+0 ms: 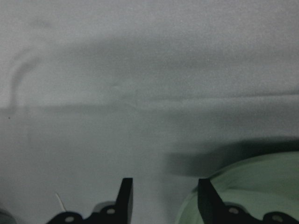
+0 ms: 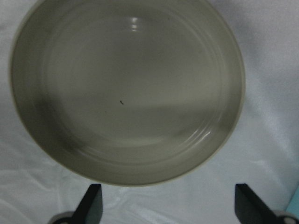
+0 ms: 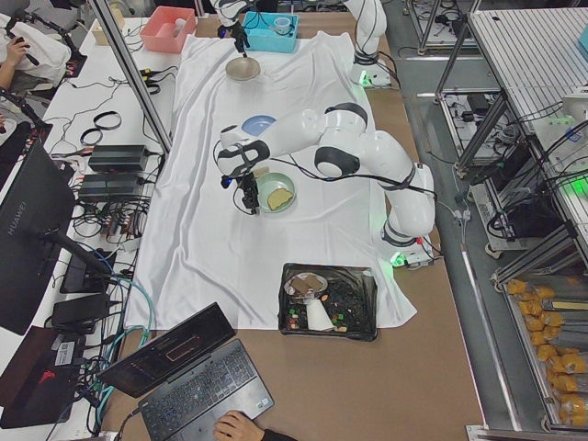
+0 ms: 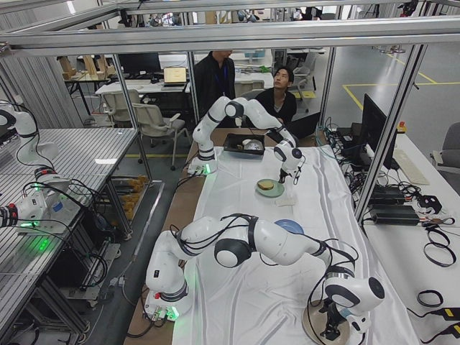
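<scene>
A pale green bowl (image 3: 281, 178) holds a yellowish piece (image 3: 279, 198); my left gripper is open at its edge, empty, the bowl's rim showing in the left wrist view's lower right. A beige round dish (image 2: 124, 74) lies empty on the white cloth, with my right gripper open above it near one rim. A blue plate (image 3: 258, 122) lies between the two, partly hidden by an arm in the left camera view.
A black tray (image 3: 354, 312) of assorted items sits at the near end. A cyan bin (image 3: 270, 40) stands behind the beige dish, a pink bin (image 3: 169, 28) off to the side. The cloth's left part is clear.
</scene>
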